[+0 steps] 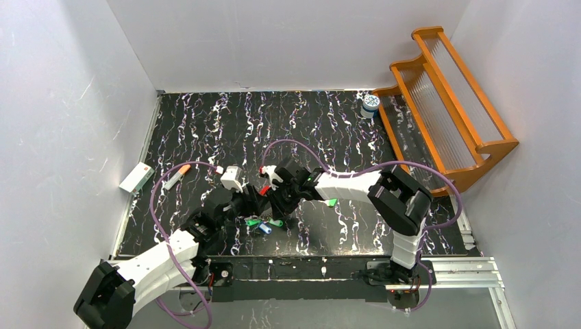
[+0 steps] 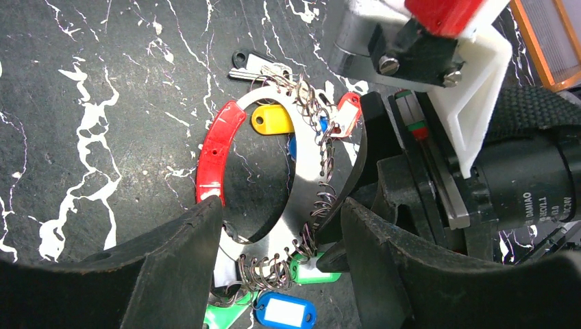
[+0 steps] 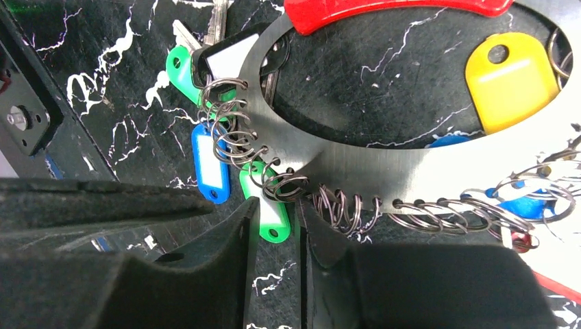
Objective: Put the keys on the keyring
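The keyring is an oval steel plate with a red grip, lying on the dark marbled table with many small wire rings along its edge. Around it are a yellow tag, a blue tag, a green tag and some keys. My left gripper is open over the plate, one finger at each side of the near end. My right gripper stands open with a narrow gap, its tips close by the wire rings and the green tag. Contact with the rings cannot be made out.
Another green tag lies partly behind the right arm. An orange-ended tool and a white box are at the left. A jar and a wooden rack stand at the right back. The table's back half is clear except for the jar and the rack at the right.
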